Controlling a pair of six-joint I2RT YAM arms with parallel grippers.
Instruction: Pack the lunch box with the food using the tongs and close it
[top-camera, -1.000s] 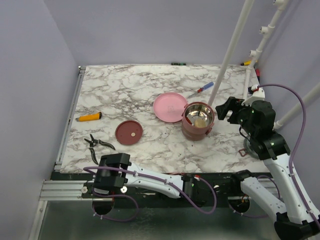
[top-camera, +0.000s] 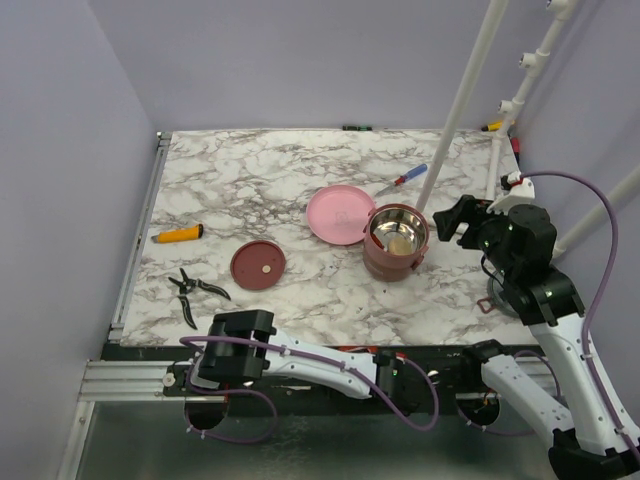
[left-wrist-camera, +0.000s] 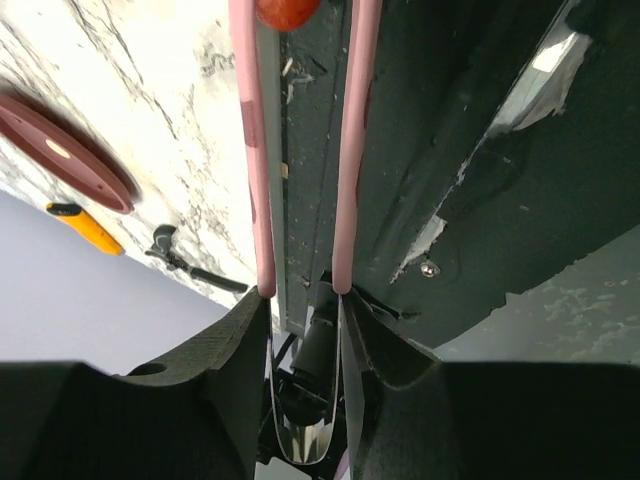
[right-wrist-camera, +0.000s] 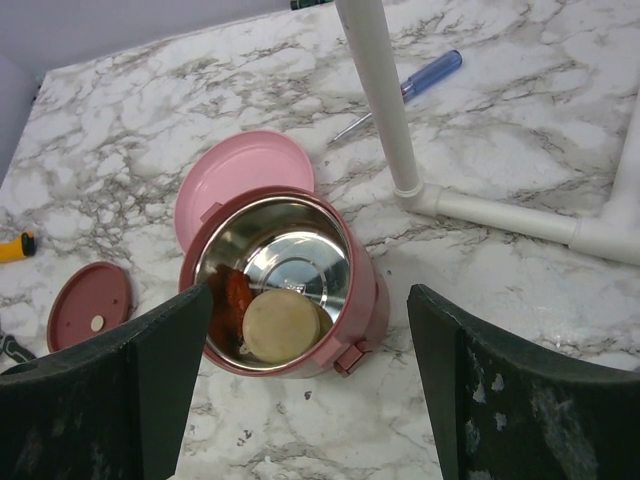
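The pinkish-brown lunch box (top-camera: 384, 264) stands uncovered, with a round pale bun (right-wrist-camera: 281, 325) and reddish-brown food (right-wrist-camera: 229, 305) inside its metal bowl. Its likely lid, a round brown disc (top-camera: 257, 265), lies on the table to the left. Touching or nearly touching the box is a pink plate (top-camera: 339, 213). My right gripper (top-camera: 450, 225) hangs right of the box, open and empty. Pink-armed metal tongs (left-wrist-camera: 257, 190) are clasped between the fingers of my left gripper, over the front table edge. Past the fingers, a red round object (left-wrist-camera: 287, 10) appears near the tong arms; whether they hold it is unclear.
A white pipe post (right-wrist-camera: 383, 110) rises close behind the box. A blue-handled screwdriver (top-camera: 405, 179) lies behind the plate. At left are pruning shears (top-camera: 187, 292) and a yellow-handled tool (top-camera: 178, 234). The table's middle front is clear.
My left arm has shifted slightly to the right along the front edge. The right gripper has drifted a little rightward. Box, plate and lid have not moved.
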